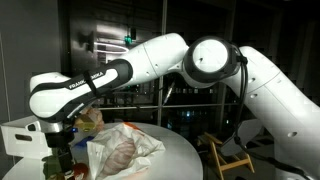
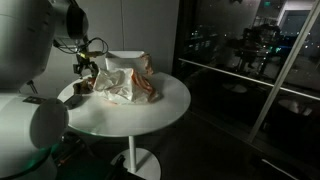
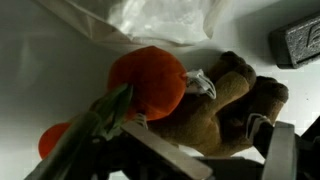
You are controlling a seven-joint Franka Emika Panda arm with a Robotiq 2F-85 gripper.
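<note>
My gripper is open above a brown plush-like thing (image 3: 215,110) with stubby limbs, which shows below and between its fingers. Close beside it lies a round orange-red thing (image 3: 147,80), with a dark green leafy piece (image 3: 85,140) partly over it. Another red-orange patch (image 3: 52,138) shows at the left. In exterior view 1 the arm's end hangs low at the table's left side, above the red thing (image 1: 78,172). The arm hides much of that spot. No object appears to be gripped.
An open white box (image 1: 22,138) stands behind the arm. A crumpled white bag (image 1: 140,148) with a pinkish bundle (image 1: 120,158) lies to the right. A dark block (image 3: 298,40) sits nearby. The round white table (image 2: 165,110) is otherwise clear on its right side.
</note>
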